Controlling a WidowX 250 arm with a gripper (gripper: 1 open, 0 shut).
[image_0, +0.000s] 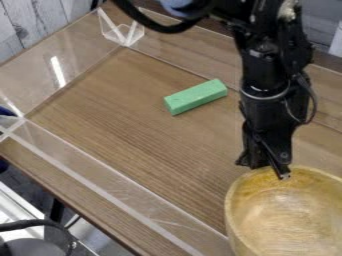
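My black gripper (265, 160) hangs at the right of the camera view, shut, its tips at the back rim of a large yellow-tan bowl (287, 216). Whether it touches the rim or has anything thin between its fingers is hard to tell. The bowl fills the lower right corner and runs out of view.
A green block (195, 96) lies left of the arm on the wooden table (131, 144). The table's left portion is clear, with clear plastic panels along its edge. A black cable or hose shows at the lower left, off the tabletop.
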